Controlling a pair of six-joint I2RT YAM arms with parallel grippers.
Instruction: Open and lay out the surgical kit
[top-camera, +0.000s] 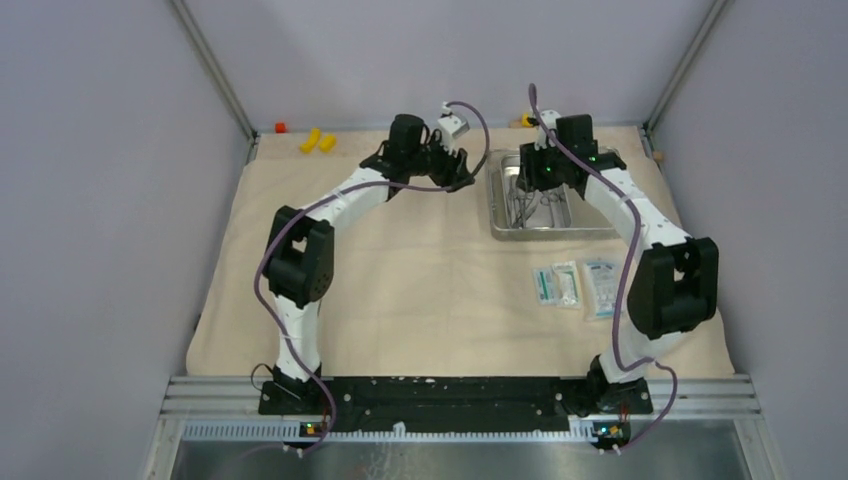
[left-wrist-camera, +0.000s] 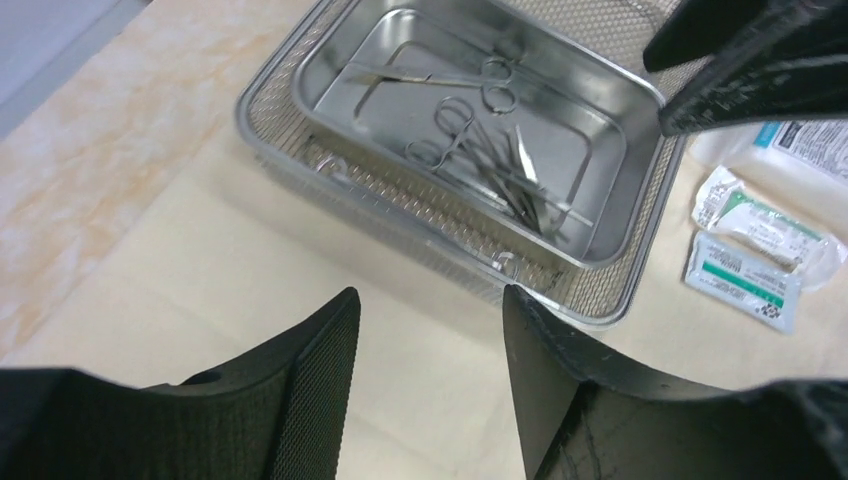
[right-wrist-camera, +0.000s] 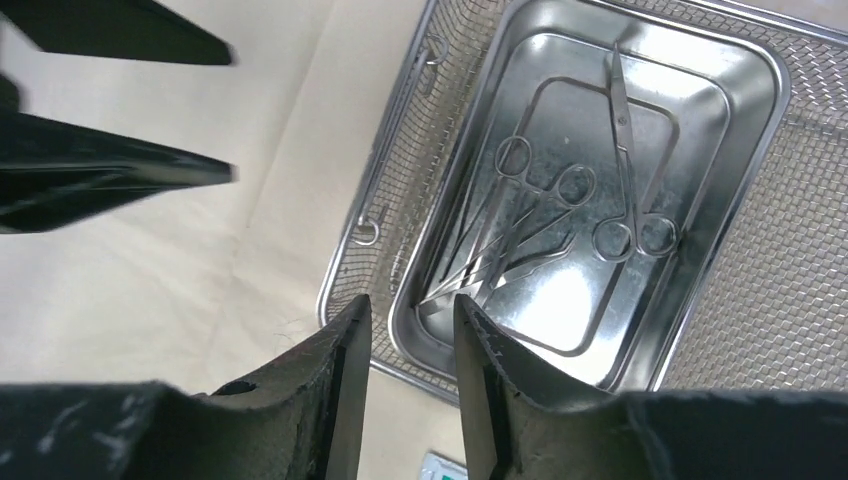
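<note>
The inner metal tray (right-wrist-camera: 580, 320) lies inside a mesh basket (right-wrist-camera: 745, 260) at the back right. One ring-handled instrument (right-wrist-camera: 627, 150) lies apart; another (right-wrist-camera: 540, 190) overlaps several slim instruments near the tray's near wall. My right gripper hovers over the basket's edge, its fingers apart and nothing between them. Left of the basket, over bare cloth, my left gripper is also open and empty. In the top view the right gripper (top-camera: 527, 182) covers part of the tray.
Sealed packets, a small one (top-camera: 545, 286), a middle one (top-camera: 567, 284) and a large one (top-camera: 605, 288), lie in front of the basket. Yellow pieces (top-camera: 318, 141) and a red block (top-camera: 280, 127) sit at the back left. The cloth (top-camera: 420, 300) is bare at centre.
</note>
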